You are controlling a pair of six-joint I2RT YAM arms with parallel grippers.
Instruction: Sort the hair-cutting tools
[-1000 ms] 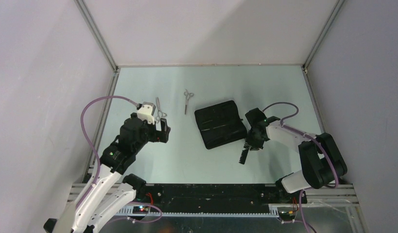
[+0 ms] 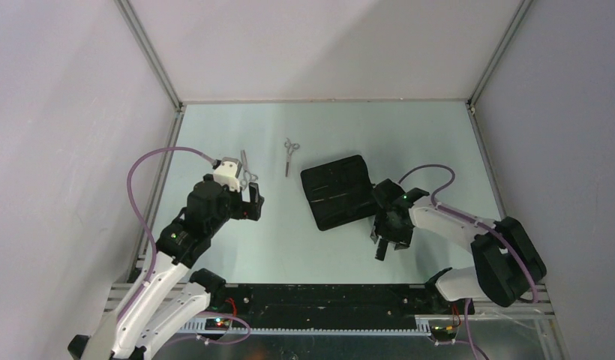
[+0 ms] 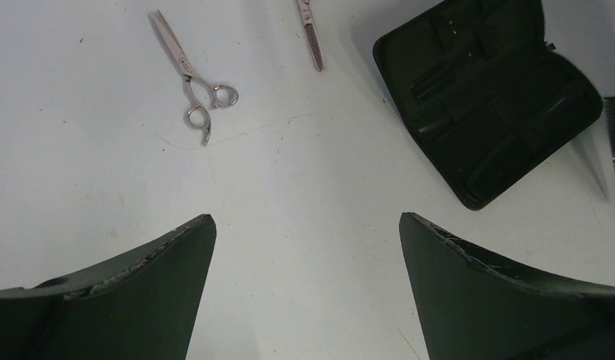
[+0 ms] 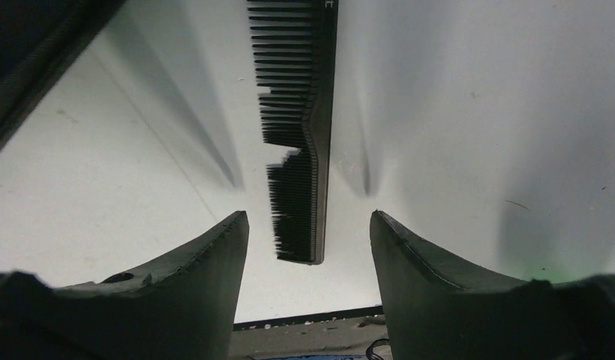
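An open black case (image 2: 336, 196) sits mid-table, no tools visible in its pockets. Just right of its front corner, a black comb (image 4: 319, 161) lies on the table, teeth facing left. My right gripper is open above the comb, a finger on each side with gaps between. Only the comb's front end (image 2: 381, 250) shows from above. Silver scissors (image 3: 186, 69) lie on the left, and thinning scissors (image 2: 290, 154) with a toothed blade lie behind and left of the case. My left gripper hangs open and empty over bare table, in front of the silver scissors.
The table's front edge (image 4: 308, 317) is close to the comb's near end. Walls stand left, right and behind. Bare table (image 2: 297, 255) stretches between the arms, with more room behind the case.
The comb has shifted slightly right and toward the front edge. My right gripper's fingers stand wider apart than before, and its arm has shifted. My left arm is still.
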